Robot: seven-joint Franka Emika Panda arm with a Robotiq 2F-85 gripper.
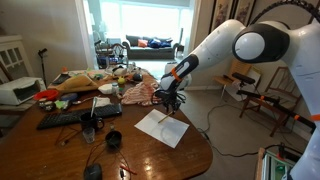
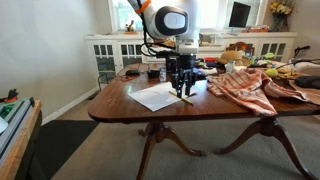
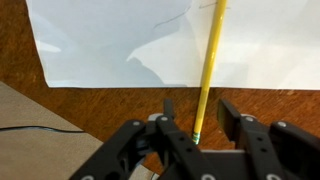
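Observation:
A long thin yellow stick (image 3: pixel 212 52) lies across white paper (image 3: pixel 110 45) and runs past its edge onto the brown table. In the wrist view my gripper is open, one finger on each side of the stick, with gaps visible between. The stick's lower end shows between the fingers. From the first exterior view, the gripper (image 1: pixel 169 101) is low over the far right of the table, by the paper (image 1: pixel 160 127). The second exterior view has the gripper (image 2: pixel 182 88) just above the paper's right side; whether it touches the table cannot be told.
An orange checked cloth (image 2: pixel 243 90) lies close beside the gripper. A black keyboard (image 1: pixel 62 118), a dark mug (image 1: pixel 113 138) and cables occupy the table's left side. Bare wood (image 1: pixel 165 160) lies in front of the paper. The table edge is near the stick.

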